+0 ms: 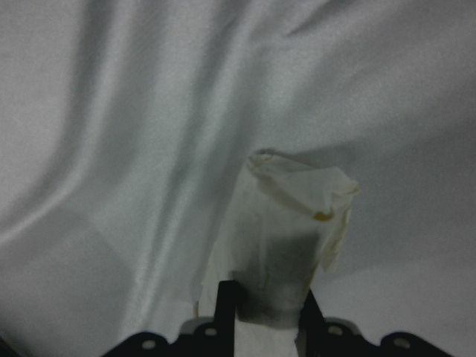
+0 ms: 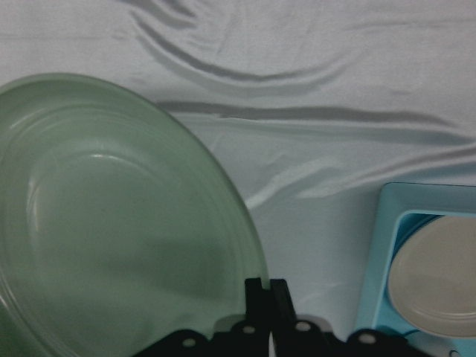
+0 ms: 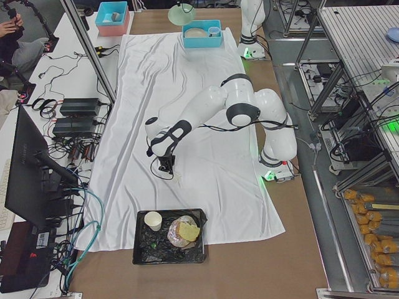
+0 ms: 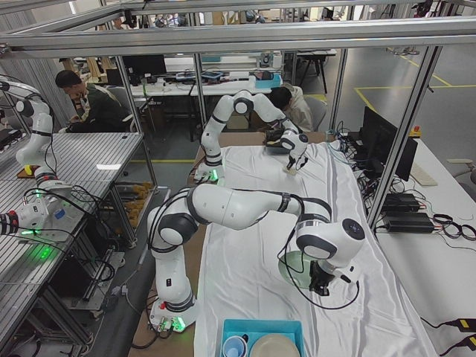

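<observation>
A crumpled, whitish paper piece (image 1: 279,208) lies on the cloth under my left gripper (image 3: 166,163). In the left wrist view its fingers stand apart on either side of the paper; whether they grip it is unclear. My right gripper is shut on the rim of a pale green plate (image 2: 126,208), held beside the blue bin at the far end.
A black tray (image 3: 156,249) at the near end holds a white cup (image 3: 153,221) and food in a wrapper (image 3: 187,232). The blue bin (image 4: 260,327) holds a plate and a cup. The middle cloth (image 3: 137,93) is largely clear.
</observation>
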